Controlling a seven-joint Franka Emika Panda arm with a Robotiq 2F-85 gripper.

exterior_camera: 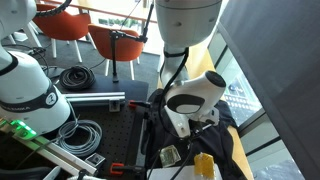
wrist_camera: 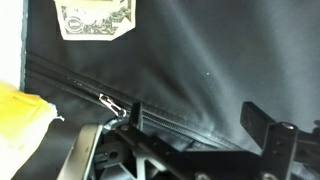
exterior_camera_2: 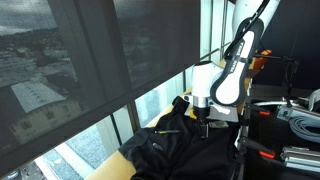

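A dark zippered cloth, perhaps a bag or jacket point(wrist_camera: 200, 60), is spread under my gripper. The gripper is open, its two black fingers wide apart and only cloth visible between them. Near the left finger lies a metal zipper pull point(wrist_camera: 110, 104) on a zip that runs diagonally. At the top of the wrist view a folded banknote point(wrist_camera: 97, 17) rests on the cloth; in exterior view 1 the same banknote point(exterior_camera: 169, 156) shows in front of the arm. How far the fingertips are from the cloth is hard to tell.
A yellow item point(exterior_camera: 206, 165) sits at a white box or sheet point(exterior_camera: 188, 173) near the front. A coiled grey cable point(exterior_camera: 78, 136) lies by the white base at left. Windows point(exterior_camera_2: 75, 155) border the work surface, and red chairs point(exterior_camera: 117, 45) stand behind.
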